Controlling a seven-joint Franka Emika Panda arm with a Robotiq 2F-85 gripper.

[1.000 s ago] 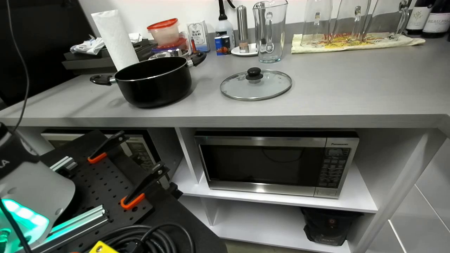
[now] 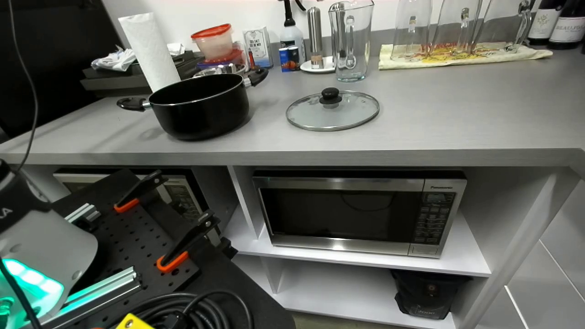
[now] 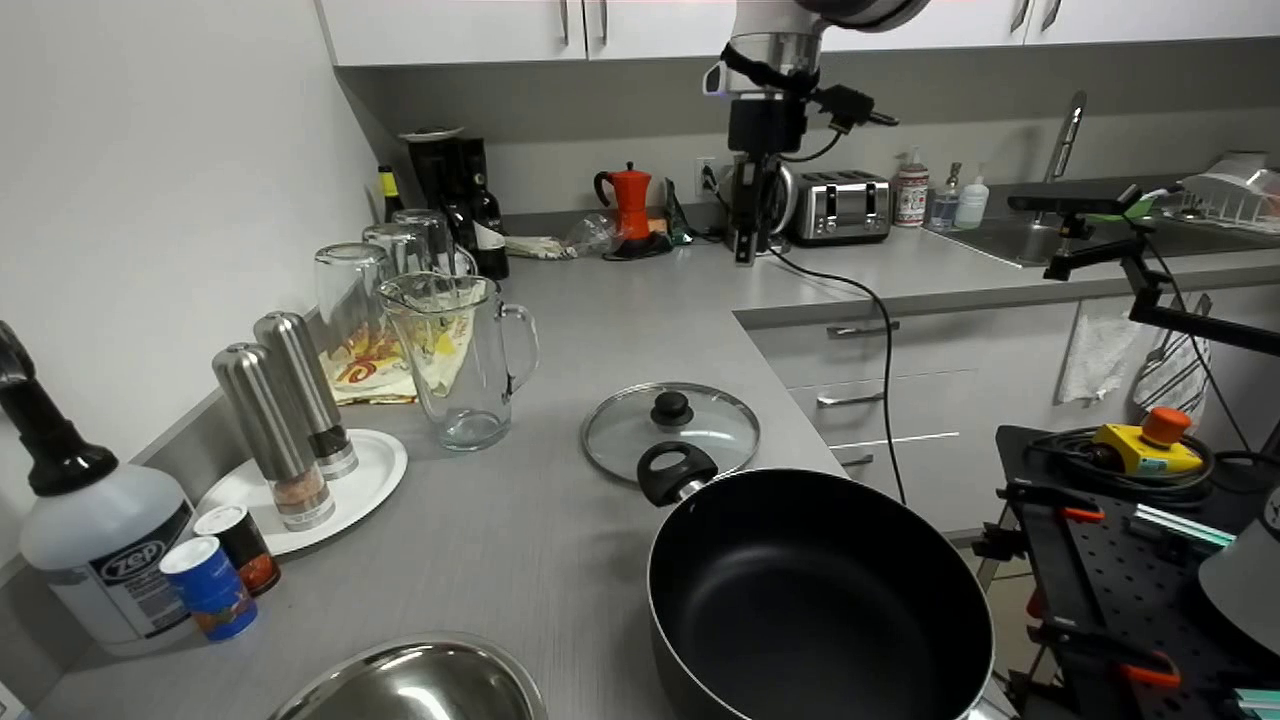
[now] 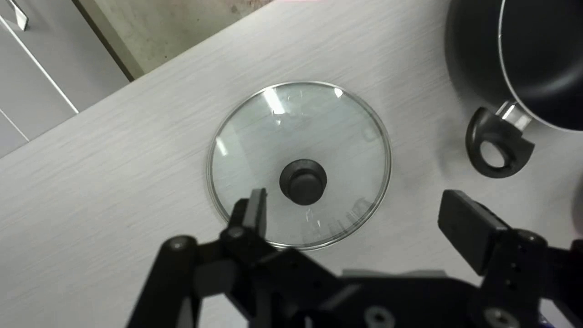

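Note:
A round glass lid (image 4: 339, 142) with a metal rim and a black knob (image 4: 304, 186) lies flat on the grey counter. In the wrist view my gripper is open above it, its two fingers well apart and nothing held between them. The knob appears between the fingers, closer to the left one. The black pot (image 2: 200, 109) stands uncovered and empty beside the lid. In exterior view 2 the gripper (image 3: 746, 258) hangs pointing down, higher than the counter and lid (image 3: 612, 432); exterior view 1 does not show it.
A glass pitcher (image 3: 462, 360) stands near the lid, with upturned glass jugs on a cloth (image 2: 460, 57) behind. Two metal grinders on a white plate (image 3: 384, 462) are close to the wall. Bare counter (image 2: 466, 109) extends right of the lid in exterior view 1.

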